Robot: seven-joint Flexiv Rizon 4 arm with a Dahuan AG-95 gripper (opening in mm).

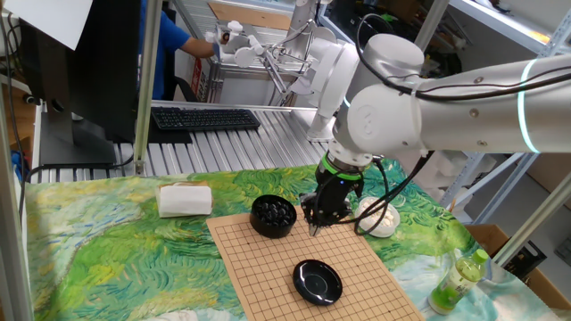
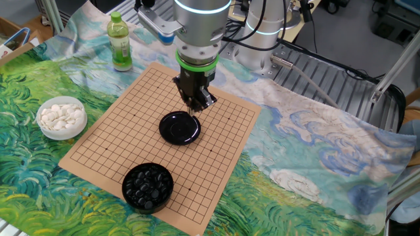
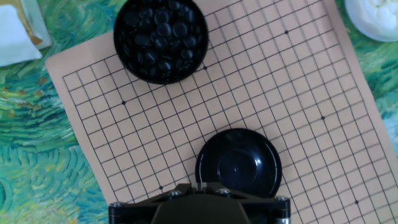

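Observation:
My gripper points down above the wooden grid board, its fingertips drawn together. In the wrist view the gripper shows as shut, and nothing is visible between the tips. An empty shallow black dish sits on the board just beyond the fingers in that view; in exterior view 2 the black dish appears directly below the gripper. A black bowl full of black stones stands near one corner of the board, clear of the gripper.
Off the board, a white bowl holds white stones. A green-capped bottle stands beyond another side. White tissue pack lies on the patterned cloth. Much of the board's grid is bare.

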